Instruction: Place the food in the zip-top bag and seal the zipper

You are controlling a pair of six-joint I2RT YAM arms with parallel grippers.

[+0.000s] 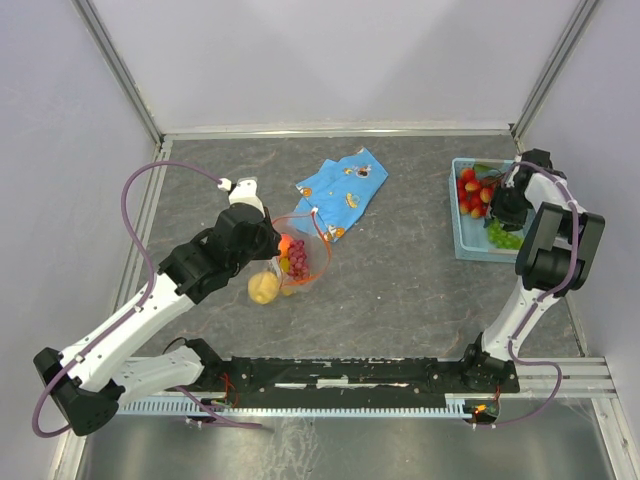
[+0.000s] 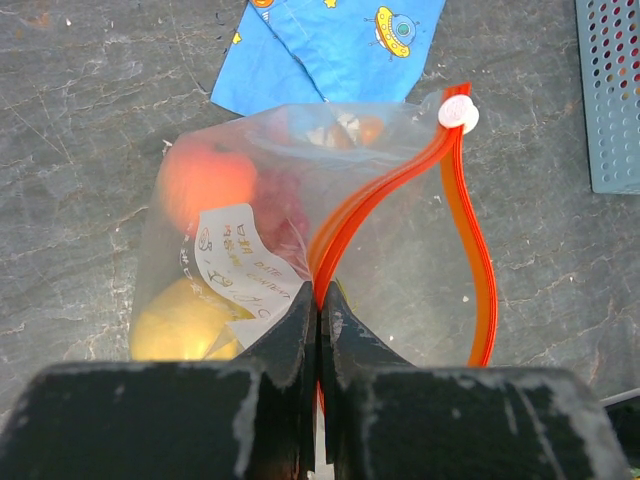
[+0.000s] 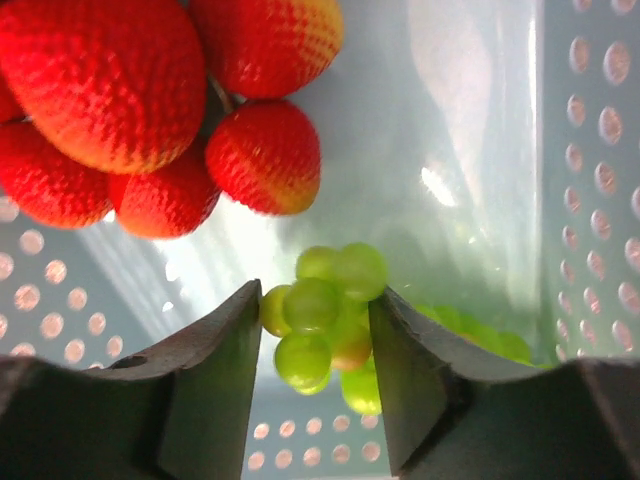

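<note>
The clear zip bag [image 1: 300,250], with orange zipper, holds red grapes, an orange fruit [image 2: 208,185] and a yellow one [image 2: 178,325]. My left gripper is shut on the bag's rim. On the right, my right gripper is down in the blue crate [image 1: 458,240], its fingers around a bunch of green grapes [image 3: 312,305]; whether they press on it is unclear. Strawberries [image 3: 100,80] lie beside the grapes in the crate.
A folded blue patterned cloth [image 1: 340,195] lies behind the bag. The middle and front of the grey table [image 1: 400,300] are clear. Pale walls bound the workspace.
</note>
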